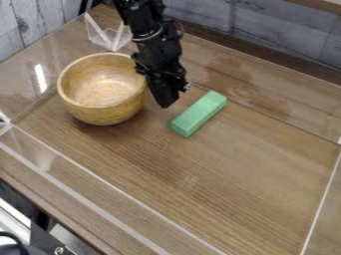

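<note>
The black robot gripper hangs down from the top of the view, its tip low over the wooden table between a large tan bowl on the left and a green rectangular block lying to its right. The gripper looks shut, with nothing visible between its fingers. It is beside the bowl's right rim and apart from the block.
The wooden table is clear at the front and right. A clear plastic item lies at the back left, behind the bowl. A dark area shows beyond the table's front left edge.
</note>
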